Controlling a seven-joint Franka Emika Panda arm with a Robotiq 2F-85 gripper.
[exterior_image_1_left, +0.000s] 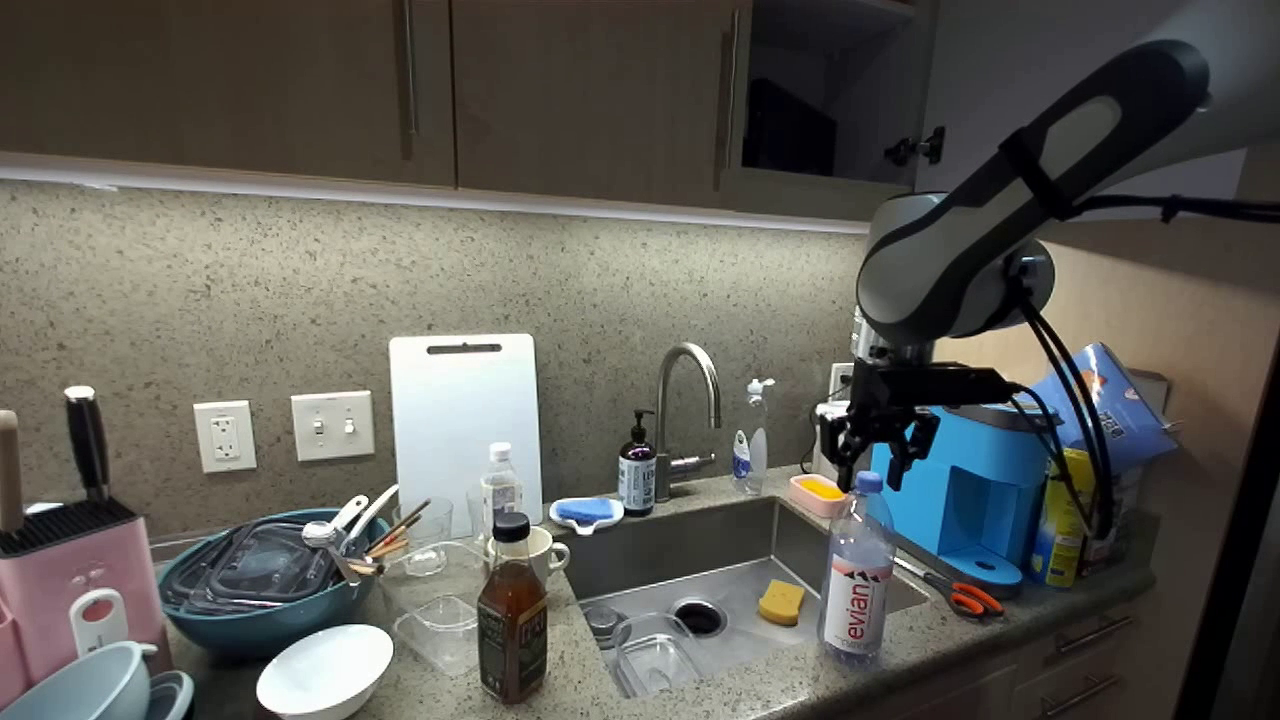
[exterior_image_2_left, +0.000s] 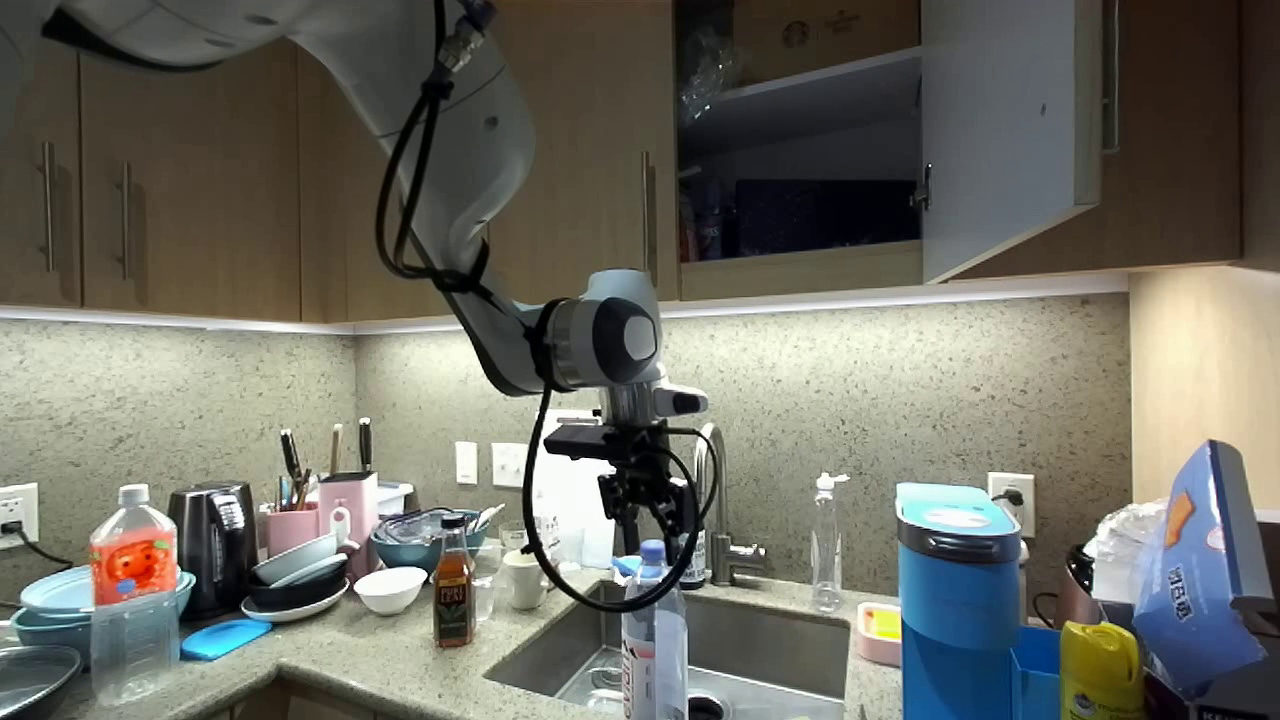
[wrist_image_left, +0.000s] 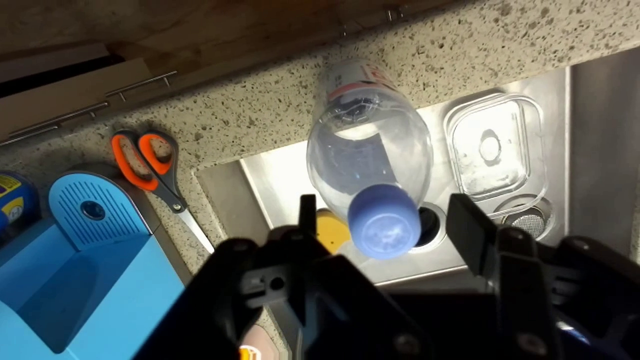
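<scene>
A clear evian bottle with a blue cap stands upright on the counter strip in front of the sink. My gripper points down directly over it, fingertips at about cap height. In the wrist view the cap lies between two dark fingers, with a clear gap on either side. Those fingers are apart and hold nothing. Exterior view 2 shows the bottle partly behind a looping black cable.
The sink holds a yellow sponge and a clear container. Orange-handled scissors and a blue machine are close on the right. A tea bottle stands left of the sink. One upper cabinet door hangs open.
</scene>
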